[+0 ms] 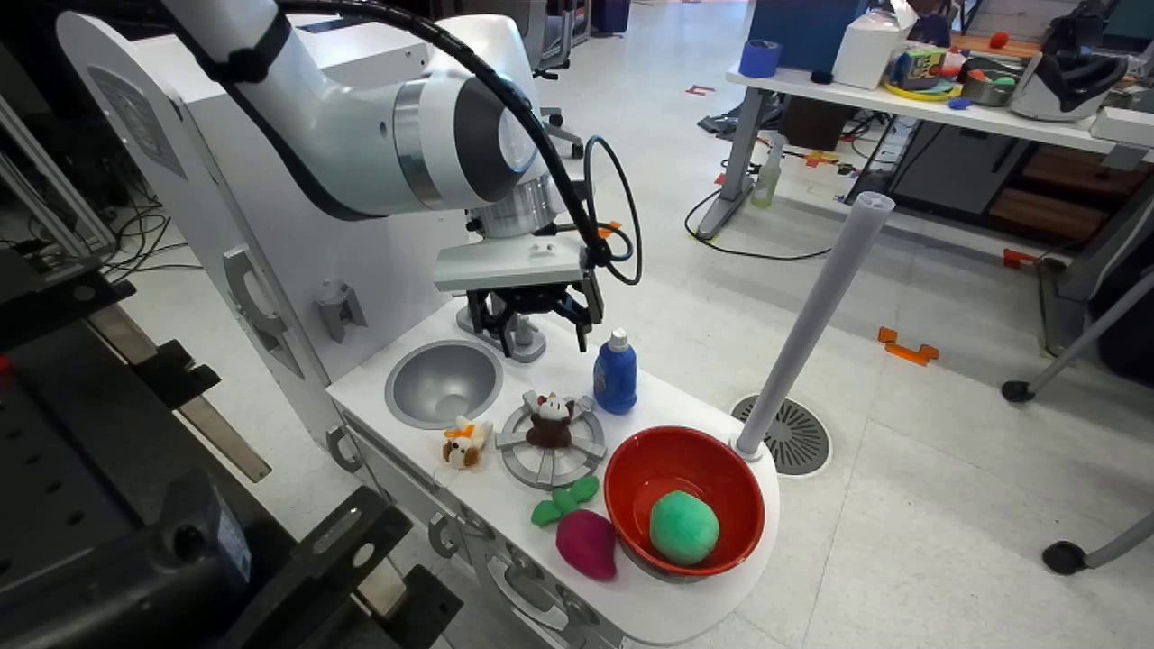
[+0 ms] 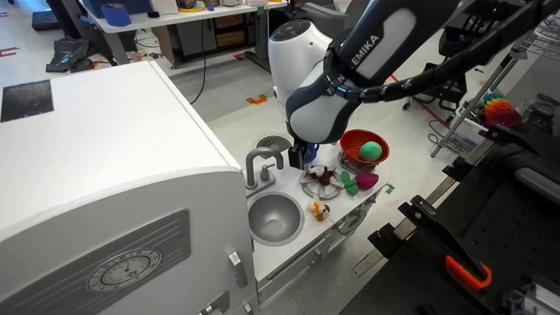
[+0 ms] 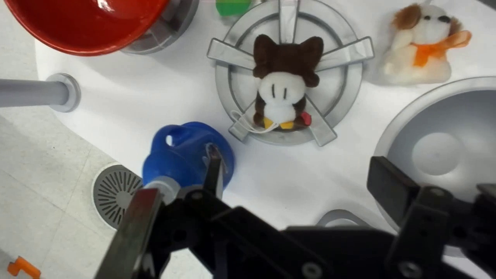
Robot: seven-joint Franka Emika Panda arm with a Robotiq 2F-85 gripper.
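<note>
My gripper (image 1: 544, 344) hangs above the back of the white toy counter, its fingers wide apart and nothing between them. In the wrist view one finger (image 3: 393, 186) overlaps the sink's edge, and the other side covers part of the blue bottle (image 3: 186, 153). That bottle (image 1: 616, 373) stands upright below and to the right of the gripper. A brown and white plush toy (image 3: 283, 86) rests on the grey burner ring (image 3: 223, 97). Beside the sink (image 1: 444, 385) sits a white plush dog (image 1: 465, 443) with an orange scarf. A red bowl (image 1: 746, 503) holds a green ball (image 1: 683, 526).
A dark pink plush vegetable (image 1: 587, 544) with green leaves lies at the counter's front, touching or close to the bowl. The grey faucet (image 2: 262, 162) rises behind the sink. A tall grey post (image 1: 817, 314) stands at the counter's right end.
</note>
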